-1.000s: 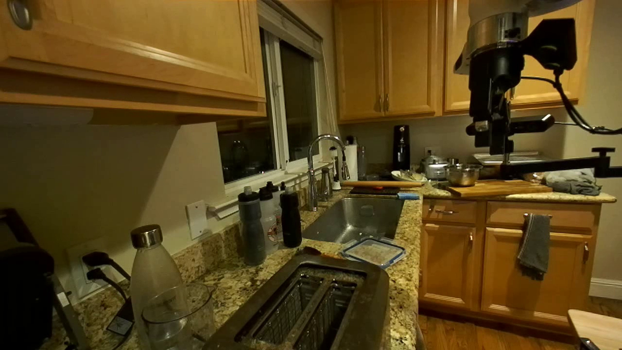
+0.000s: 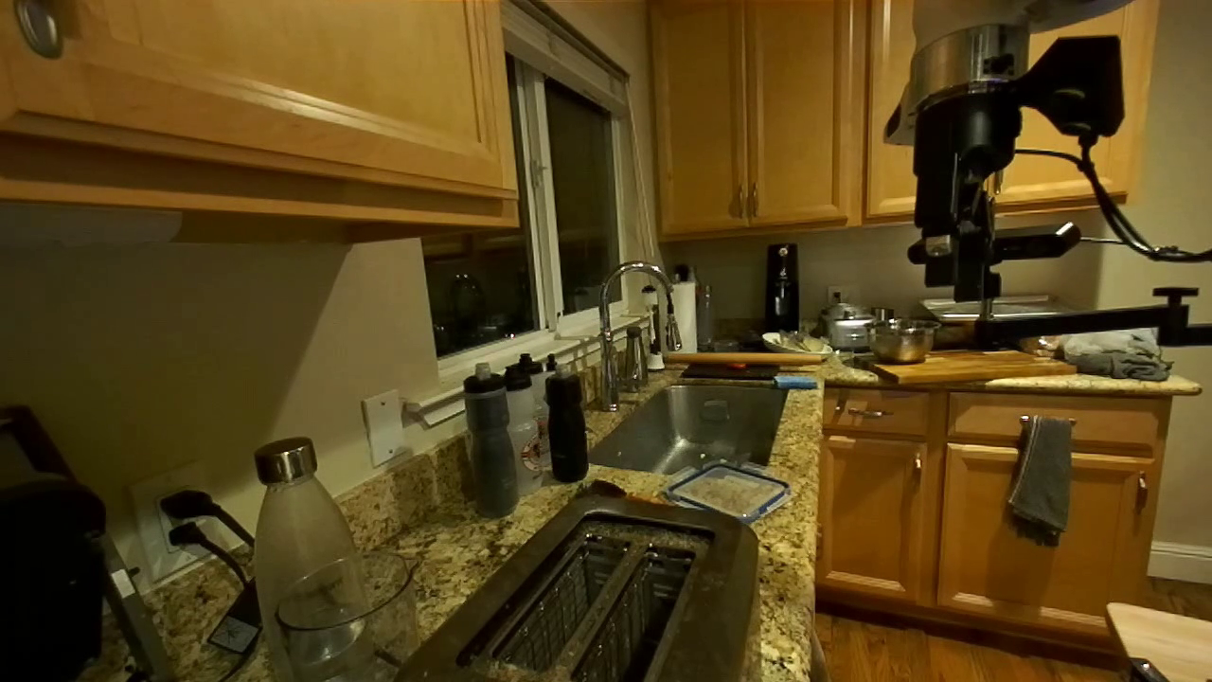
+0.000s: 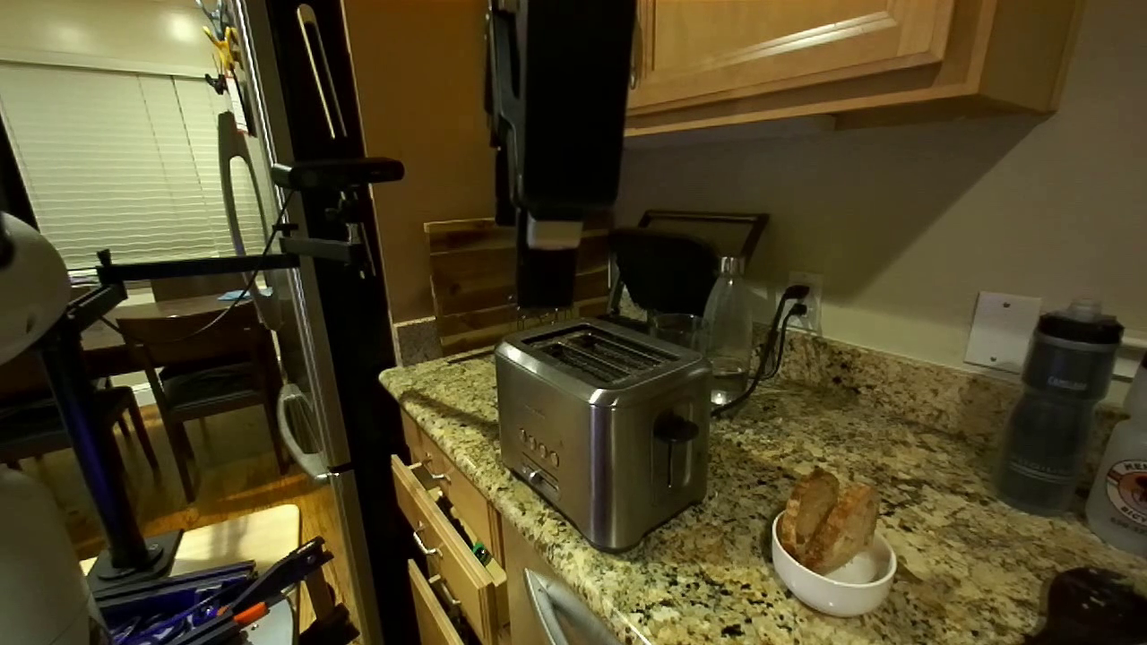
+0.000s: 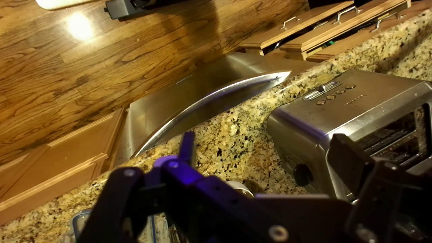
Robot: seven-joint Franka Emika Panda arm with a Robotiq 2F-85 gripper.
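Wide apart in the wrist view, the fingers of my gripper are open with nothing between them. It hangs well above the counter, as the arm at upper right in exterior view 1 also shows. A steel toaster (image 3: 602, 441) stands on the granite counter; both slots look empty from above. In front of its lever side, a white bowl (image 3: 833, 586) holds two pieces of bread (image 3: 828, 521) standing on edge. Only a bit of the bowl's rim (image 4: 241, 187) shows beneath my gripper in the wrist view; the bread is hidden there.
Several bottles (image 2: 491, 449) line the wall side, with a glass bottle (image 2: 304, 534) behind the toaster. A clear lidded container (image 2: 729, 491) lies beside the sink (image 2: 693, 426). Open drawers (image 3: 457, 537) jut out below the counter. An overhead cabinet (image 3: 796, 54) hangs along the wall.
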